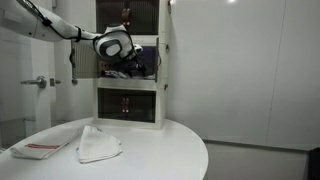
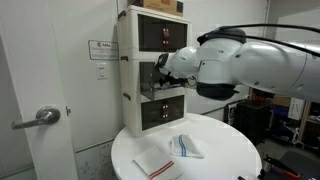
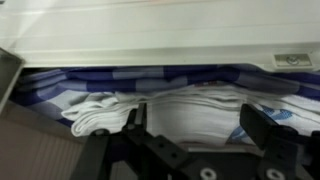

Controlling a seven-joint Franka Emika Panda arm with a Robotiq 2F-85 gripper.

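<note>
My gripper is open at the mouth of the cabinet's middle compartment, its two dark fingers spread wide in the wrist view. Folded white cloths point(image 3: 185, 115) lie stacked just beyond the fingertips, with nothing visibly clasped. Behind them is a blue and white checked cloth point(image 3: 170, 78), under a pale shelf edge point(image 3: 160, 40). In the second exterior view the cabinet point(image 2: 133, 75) stands at the back of the table, and the arm reaches in from the right. One white cloth point(image 1: 98, 144) and another with a red stripe point(image 1: 42, 146) lie on the round table.
The white round table point(image 1: 165, 153) has free room on its right side. The cabinet's upper compartment point(image 2: 160, 34) and lower compartment point(image 2: 162, 111) have dark fronts. A door with a handle point(image 2: 37, 118) stands at the left.
</note>
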